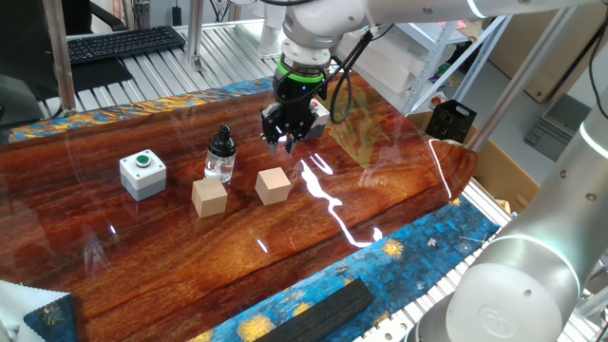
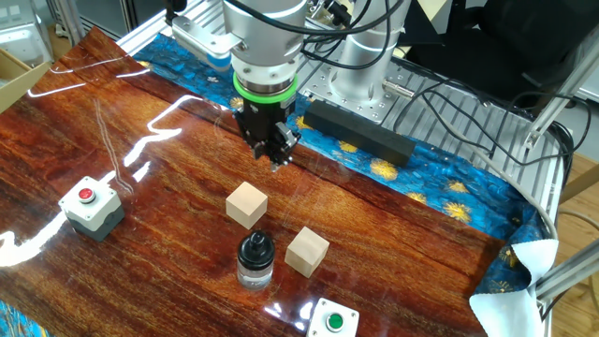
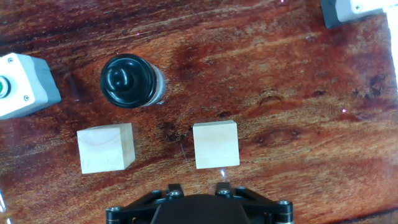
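My gripper (image 1: 280, 144) hangs empty above the table, pointing down, its fingers spread apart. In exterior view 2 the gripper (image 2: 272, 161) is beyond the nearer of two plain wooden cubes. That cube (image 1: 273, 186) lies just ahead of the fingertips in the wrist view, where the same cube (image 3: 216, 145) is fully visible. The other cube (image 3: 106, 148) sits to its left, close to a clear bottle with a black cap (image 3: 129, 81). Nothing shows between the fingers, and no cube is being touched.
A grey-white box with a green button (image 1: 142, 176) stands to the left of the bottle in exterior view 1. Another box with a red button (image 2: 91, 206) sits on the opposite side. A long black bar (image 2: 358, 134) lies on the blue cloth edge. Bare glossy wood surrounds the cubes.
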